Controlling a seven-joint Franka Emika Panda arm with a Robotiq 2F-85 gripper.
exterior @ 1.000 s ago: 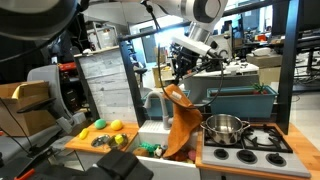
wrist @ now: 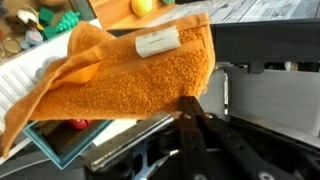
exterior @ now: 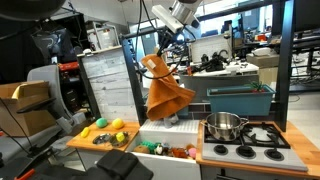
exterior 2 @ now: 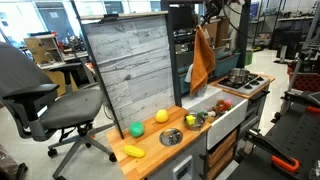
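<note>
An orange towel (exterior: 168,95) hangs in folds from my gripper (exterior: 159,50), above the open sink drawer. Its upper end is pinched between the shut fingers, and the cloth hangs free below. In exterior view 2 the towel (exterior 2: 203,62) drops beside the wooden wall panel. The wrist view has the towel (wrist: 120,85) spread out under the gripper, with a pale block-like piece against its upper part. The fingertips themselves are hard to make out there.
A steel pot (exterior: 224,126) and a light grey stove with black grates and knobs (exterior: 255,143) occupy the right counter. Behind them is a teal box (exterior: 240,99). Colourful items lie in the open drawer (exterior: 168,160). Left counter: a yellow banana (exterior 2: 134,151) and round toys. Dark posts and a beam stand close around the towel.
My gripper has risen and moved left with the towel. The cloth has gone from low over the sink, beside the pot, to hanging higher near the dark post.
</note>
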